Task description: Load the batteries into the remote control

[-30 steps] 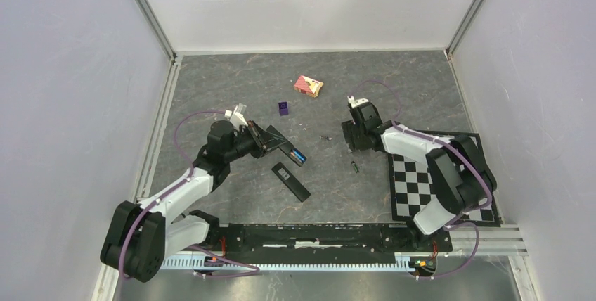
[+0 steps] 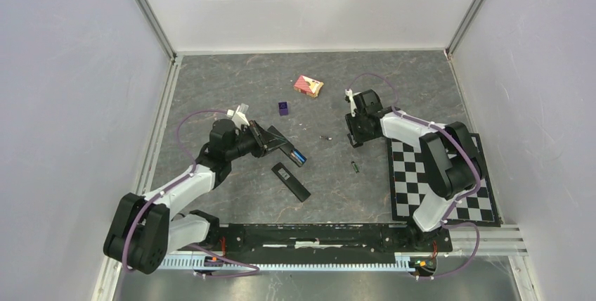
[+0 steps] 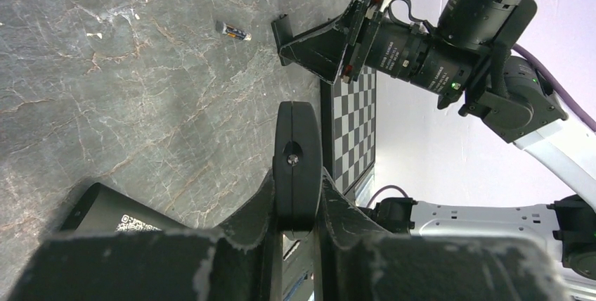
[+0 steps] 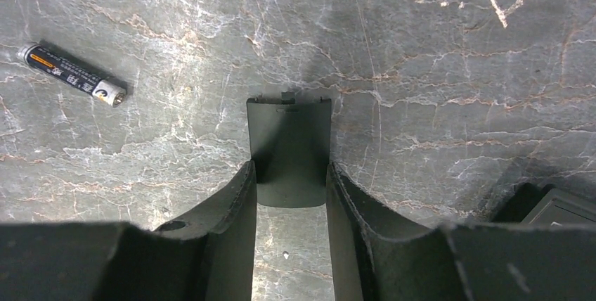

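My left gripper (image 2: 263, 139) is shut on the remote (image 2: 294, 155), whose open compartment shows blue batteries in the top view; the left wrist view mostly hides it. My right gripper is shut on the black battery cover (image 4: 289, 139), which appears to be on or just above the table. A loose black battery (image 4: 70, 72) lies left of it in the right wrist view, also between the arms in the top view (image 2: 325, 137). A small green battery (image 2: 355, 167) lies nearer the front.
A second dark remote-like object (image 2: 290, 181) lies at front centre. A purple box (image 2: 283, 108) and a red-cream box (image 2: 308, 86) stand behind. A checkered board (image 2: 411, 195) fills the right front. Bare table lies at the back left.
The right arm has shifted slightly and its gripper has moved, with more of the dark cover showing beneath it in the top view. The left arm is practically still.
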